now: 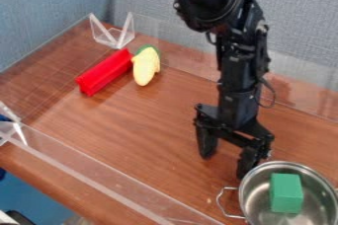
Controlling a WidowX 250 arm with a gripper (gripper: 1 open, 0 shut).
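The black gripper hangs low over the wooden table, its fingers spread open with nothing seen between them, just left of and above a steel pot at the lower right. A green block rests inside the pot. The lower finger reaches down by the pot's rim; whether it touches is unclear. The pot is partly cut off by the frame's edge.
A red bar-shaped block and a yellow toy corn lie at the back left. Clear plastic walls edge the wooden table, whose middle is bare.
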